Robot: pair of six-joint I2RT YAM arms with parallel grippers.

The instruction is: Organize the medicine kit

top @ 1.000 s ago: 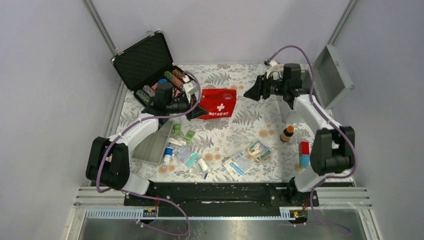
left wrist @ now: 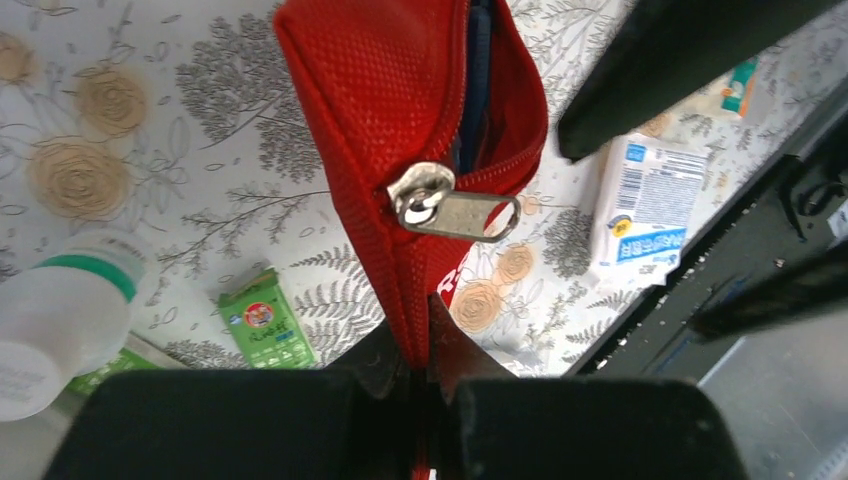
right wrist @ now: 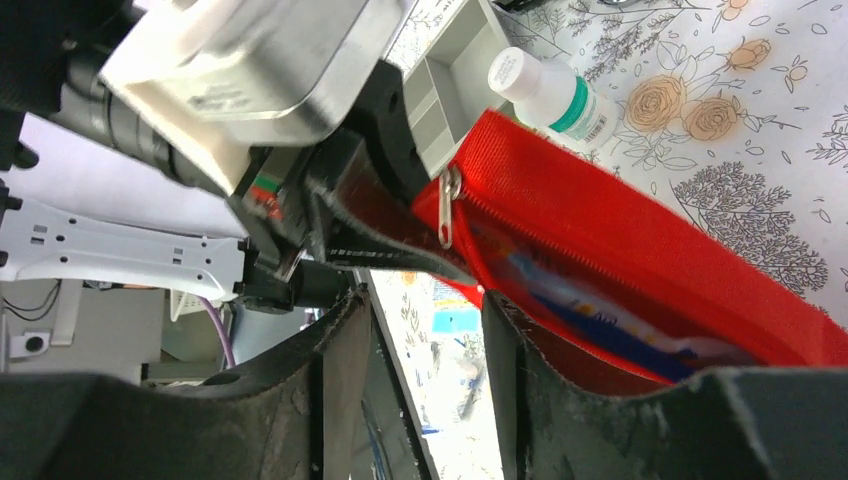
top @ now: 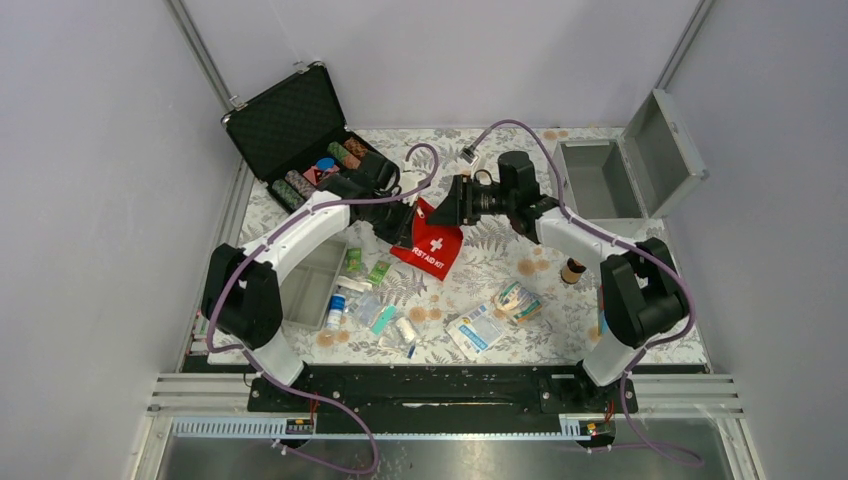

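The red first aid kit pouch (top: 432,250) hangs tilted at mid-table, its zipped mouth open with blue contents inside. My left gripper is shut on the pouch's edge below the zipper pull (left wrist: 465,215). My right gripper is part open beside the pouch's mouth, with a gap between its fingers. Green packets (left wrist: 265,320), a white bottle (right wrist: 540,90), a paper packet (top: 476,330) and a bandage pack (top: 518,302) lie around the pouch.
An open black case (top: 285,110) stands back left, a grey divided tray left, an open grey box (top: 600,185) back right. A brown bottle (top: 572,272) stands on the right. The front middle holds several loose items.
The pouch has turned and shifted with my left gripper, which moved right. The right arm has come leftward from near the grey box to beside the pouch.
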